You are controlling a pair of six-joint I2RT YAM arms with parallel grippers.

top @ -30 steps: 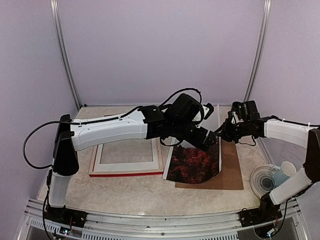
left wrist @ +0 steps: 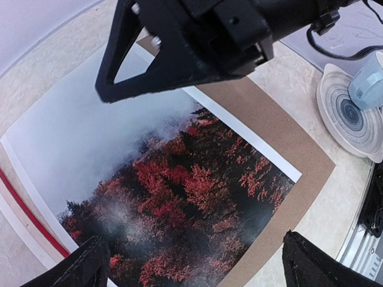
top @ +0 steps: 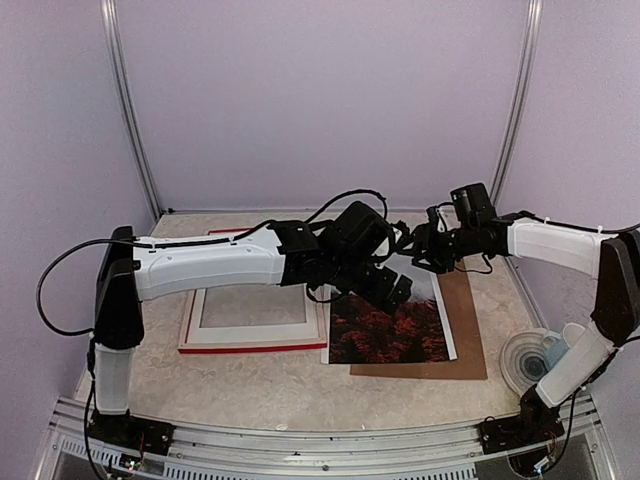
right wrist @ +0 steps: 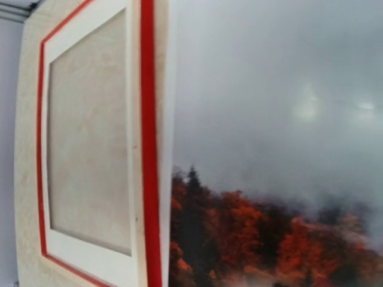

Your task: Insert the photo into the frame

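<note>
The photo [left wrist: 173, 179], grey mist above red autumn trees, lies nearly flat on the brown board [left wrist: 311, 161], its white edges showing. To its left, the red-edged frame [top: 255, 348] with a white inner border lies empty, close beside the photo's left edge. Over the photo hangs my left gripper, its fingers [left wrist: 87, 266] wide apart with nothing between them. My right gripper [top: 424, 250] is over the photo's upper part, with a gap between its fingers and no paper seen in it. Its fingers do not show in the right wrist view.
At the right a dish [top: 522, 362] and a light blue cup [top: 568, 342] stand near the right arm. The table's front strip [top: 270, 390] is clear. Both arms come close together above the photo.
The photo's curled right side has come down and spread out to the right over the board. My right gripper has moved left and is now free of the paper; the left arm has shifted slightly left.
</note>
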